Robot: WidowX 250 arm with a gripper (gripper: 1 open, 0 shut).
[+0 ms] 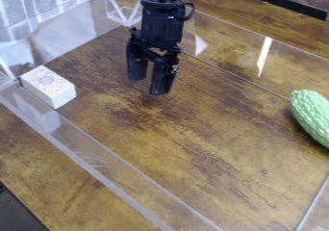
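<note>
The black gripper [150, 73] hangs over the middle-back of the wooden surface, its two fingers apart with nothing visible between them. A white rectangular box [49, 87] with a faint round print lies at the left, apart from the gripper. A bumpy pale green object [313, 115], shaped like a gourd, lies at the right edge, partly cut off by the frame.
Clear plastic walls [103, 170] border the wooden surface [193, 158] on several sides. A grey and white stone-patterned wall [38, 23] is at the back left. The middle and front of the surface are clear.
</note>
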